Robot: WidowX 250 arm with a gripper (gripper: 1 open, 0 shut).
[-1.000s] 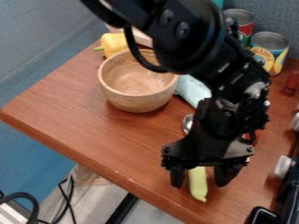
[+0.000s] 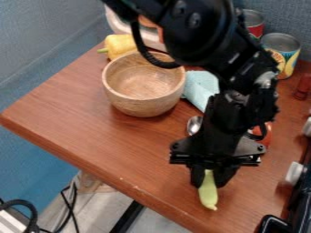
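Note:
A black robot arm comes down from the top centre to its gripper (image 2: 208,166), low over the right part of the wooden table. A pale yellow-green elongated object (image 2: 208,192) sticks out below the gripper, its upper end hidden by it. Whether the fingers hold it I cannot tell.
A wooden bowl (image 2: 130,96) stands at centre left, a light blue cloth (image 2: 198,86) beside it. Cans (image 2: 281,59), a yellow object (image 2: 116,44) and a small red item (image 2: 303,86) are at the back. The table's left part is otherwise clear. A black appliance (image 2: 289,218) borders the right.
The upper arm has tilted and the gripper has shifted slightly, its fingers appearing closer around the yellow-green object, which has moved little.

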